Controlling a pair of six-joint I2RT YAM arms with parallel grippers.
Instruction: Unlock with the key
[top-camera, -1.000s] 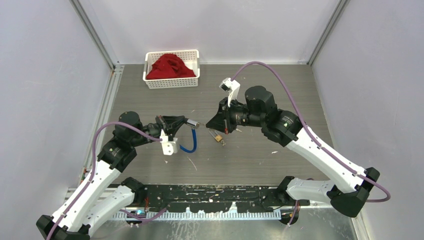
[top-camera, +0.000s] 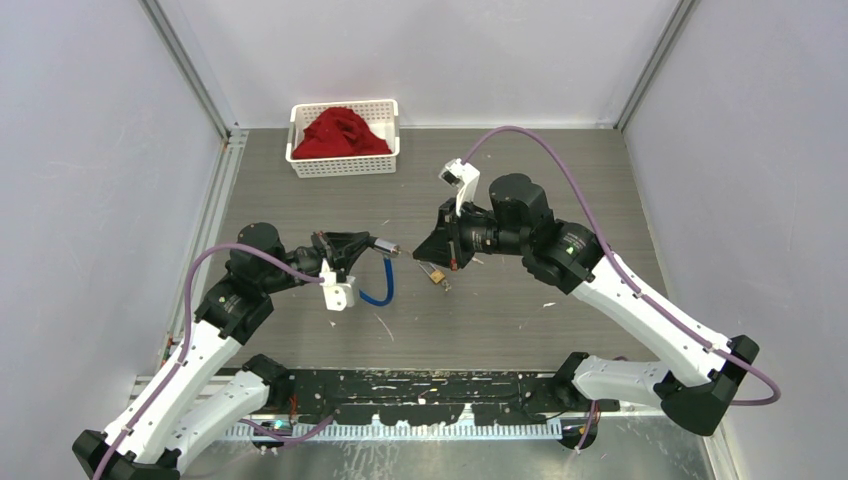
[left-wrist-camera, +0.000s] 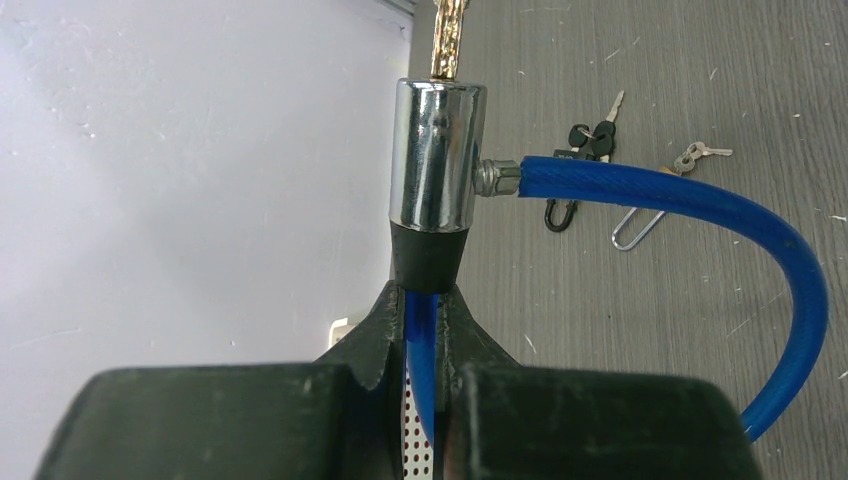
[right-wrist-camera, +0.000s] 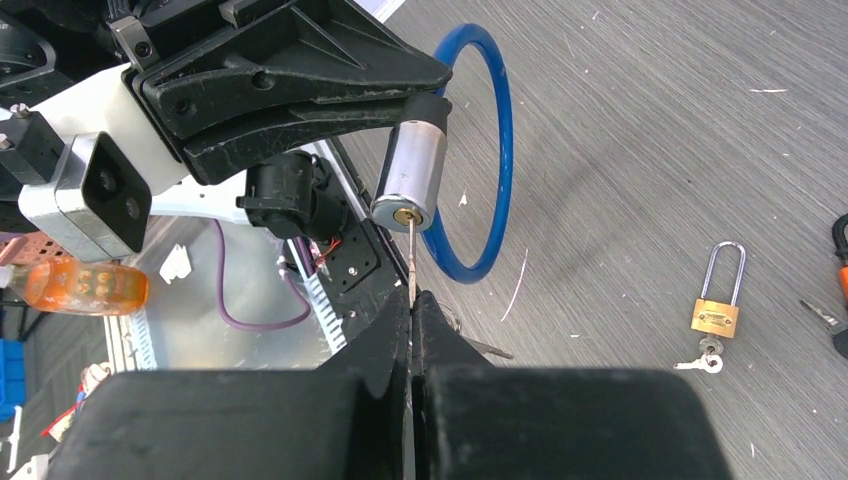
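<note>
A blue cable lock hangs from my left gripper, which is shut on its cable just behind the black collar. The lock's silver cylinder (right-wrist-camera: 412, 175) points toward my right gripper, with its brass keyhole (right-wrist-camera: 407, 216) facing those fingers. My right gripper is shut on a key (right-wrist-camera: 412, 255). The blade runs straight from the fingertips to the keyhole and meets it; how deep it sits I cannot tell. From the left wrist, the golden key blade (left-wrist-camera: 447, 45) stands at the cylinder's end. The blue cable (left-wrist-camera: 800, 290) still loops into the cylinder's side fitting.
A brass padlock (right-wrist-camera: 715, 318) with keys lies on the floor below the grippers. Near it lies a small black padlock (left-wrist-camera: 562, 213) with black-headed keys (left-wrist-camera: 604, 132). The white basket (top-camera: 345, 168) with red cloth (top-camera: 340, 134) stands at the back. Floor space at the right is clear.
My right gripper has shifted very slightly right and toward the front in the top view. The left arm and the lock have stayed in place.
</note>
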